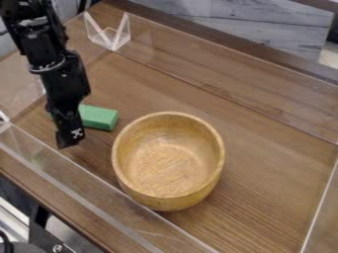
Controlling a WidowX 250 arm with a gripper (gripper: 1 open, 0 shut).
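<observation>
The black gripper (67,128) reaches down from the left edge of the camera view, its fingertips low beside a green block (98,117) that lies on the wooden table. It appears shut, with nothing seen held between its fingers. A wooden bowl (168,158) stands to the right of the block, empty.
A clear plastic stand (110,33) is at the back left, near a grey plank-patterned board (251,22). The table (264,119) is otherwise bare across its back and right. A strip with clear edging runs along the near left.
</observation>
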